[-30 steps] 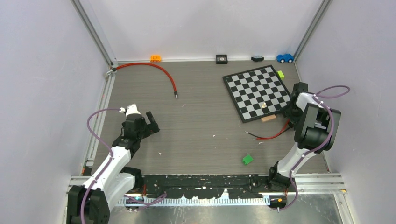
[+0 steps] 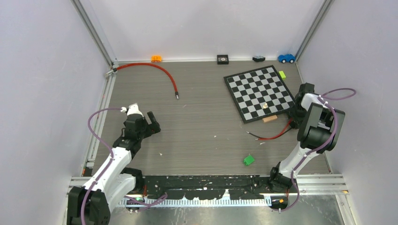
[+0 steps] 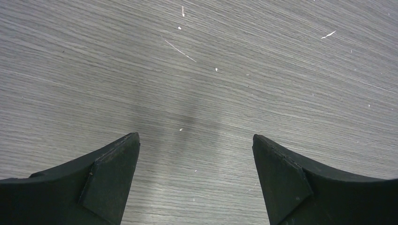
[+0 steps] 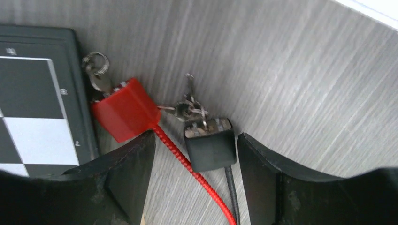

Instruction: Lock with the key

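Observation:
In the right wrist view a red lock block (image 4: 126, 110) and a black lock block (image 4: 210, 146) lie beside the chessboard, each on its cord, with small keys (image 4: 190, 105) on rings between and above them. Another key (image 4: 98, 77) hangs at the red block. My right gripper is part open around the black block; whether it touches is unclear. My left gripper (image 2: 151, 119) stands open over bare table at the left, nothing between its fingers.
The chessboard (image 2: 258, 91) fills the back right, with a wooden block (image 2: 270, 119) at its near edge. A green block (image 2: 248, 160) lies at front right, a red hose (image 2: 155, 67) at back left. The middle is clear.
My right arm has shifted slightly to the right since about a second ago. The left arm has not moved.

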